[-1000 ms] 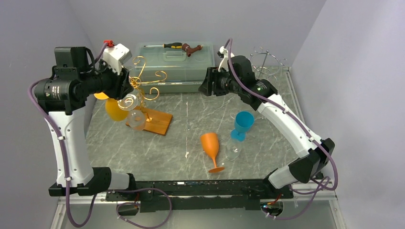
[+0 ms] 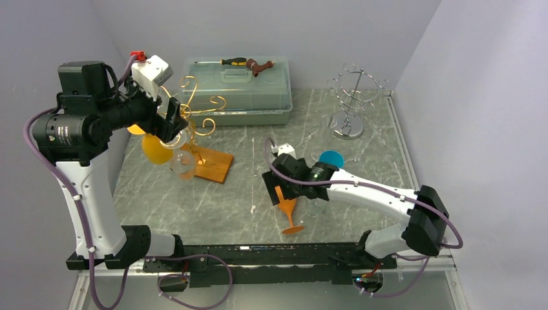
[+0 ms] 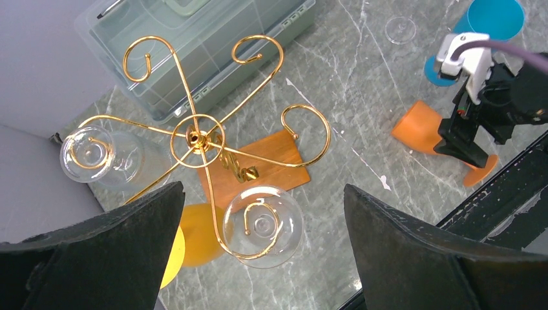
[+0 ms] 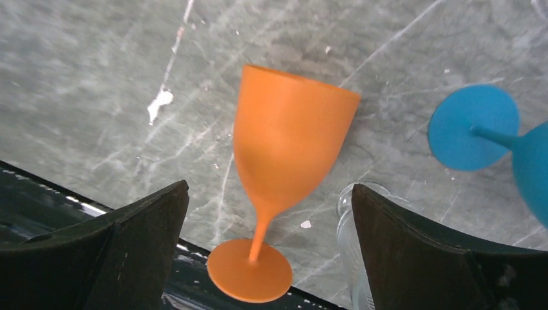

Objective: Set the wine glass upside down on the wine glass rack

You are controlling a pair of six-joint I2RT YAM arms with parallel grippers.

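Note:
An orange wine glass (image 2: 288, 210) lies on its side near the table's front edge. In the right wrist view its bowl (image 4: 291, 129) points away and its foot toward the front edge. My right gripper (image 2: 279, 192) hangs over this glass, open, fingers apart on either side of it in view and nothing gripped. The gold wine glass rack (image 3: 197, 139) stands at left on a wooden base (image 2: 214, 166). A yellow glass (image 2: 156, 150) and clear glasses (image 3: 271, 248) hang upside down from its hooks. Above the rack's front-left side, my left gripper (image 2: 170, 126) is open and empty.
Right of the orange glass are a clear glass (image 4: 358, 252) and an upright blue glass (image 2: 331, 159). A silver rack (image 2: 349, 126) stands at back right. Behind the gold rack sits a green case (image 2: 258, 100) with tools on top. The middle of the table is bare.
My right gripper has come forward from near the case to the orange glass, and its fingers have spread. The left gripper has opened and shifted slightly left. The orange glass has stayed put.

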